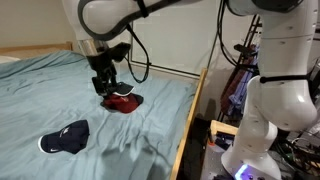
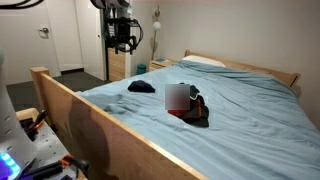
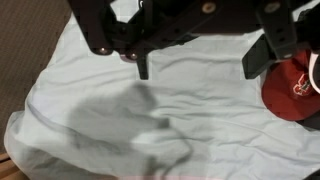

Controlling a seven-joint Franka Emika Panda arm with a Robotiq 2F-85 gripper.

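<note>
My gripper is open in the wrist view, its two dark fingers wide apart with only the bed cover below. A red cap with a white part shows at the right edge there, partly behind the right finger. In exterior view 1 the gripper appears just left of a pile of red and dark caps, and overlaps it in the picture. A navy cap lies by itself nearer that camera. Exterior view 2 has the gripper high above the bed, apart from the dark cap.
The caps lie on a light blue bed cover, with bare cloth around them. A wooden bed board runs along the near side, between the bed and the robot base. A grey blurred square hides part of the cap pile in exterior view 2.
</note>
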